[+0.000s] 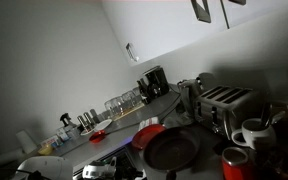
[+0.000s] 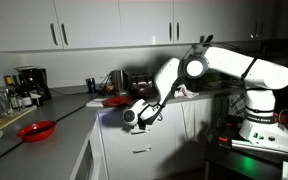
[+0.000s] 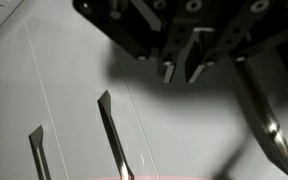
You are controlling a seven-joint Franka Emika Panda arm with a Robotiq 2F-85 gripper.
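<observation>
My gripper points at the pale drawer fronts point(image 3: 69, 80) in the wrist view. Its two fingers stand a little apart, with nothing visible between them. A metal bar handle point(image 3: 114, 135) lies below and left of the fingertips; another handle point(image 3: 39, 155) is farther left. At the right edge a dark metal bar point(image 3: 269, 125) runs down past the gripper. In exterior view 2 the gripper point(image 2: 136, 128) is in front of the white drawer cabinet point(image 2: 169, 150), below the counter edge. Contact with a drawer cannot be judged.
A red bowl point(image 2: 36, 130) sits on the left counter, near glasses. Exterior view 1 has a dark pan point(image 1: 171, 149), a toaster point(image 1: 229, 105), a white mug point(image 1: 254, 134) and a red can point(image 1: 236, 163) on the counter. The floor before the drawers looks clear.
</observation>
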